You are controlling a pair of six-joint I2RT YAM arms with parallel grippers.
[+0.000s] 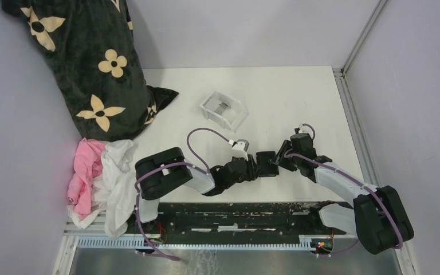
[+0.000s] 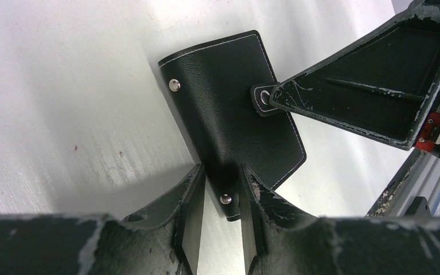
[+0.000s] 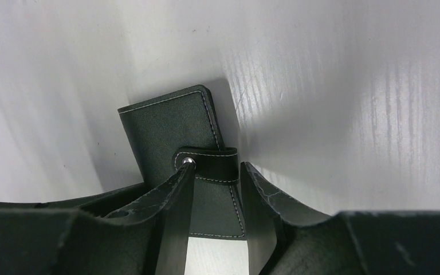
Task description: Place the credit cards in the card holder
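Note:
The black card holder point(image 1: 267, 164) lies on the table between my two grippers, its strap point(image 2: 263, 98) laid over the front with a metal snap. In the left wrist view my left gripper is partly open, and the holder's lower studded corner shows in the gap between its fingers. My right gripper is also partly open over the strap side; the strap shows between its fingertips, one of them close to the snap. Whether any finger presses on the holder cannot be told. Grey flat pieces, perhaps the cards point(image 1: 216, 106), sit in a white box.
The white open box point(image 1: 239, 117) stands farther back on the table point(image 1: 286, 97). Pink cloth point(image 1: 85, 175) and white cloth point(image 1: 117, 172) are heaped at the left edge, below a dark flowered cloth point(image 1: 69, 74). The table's back right is clear.

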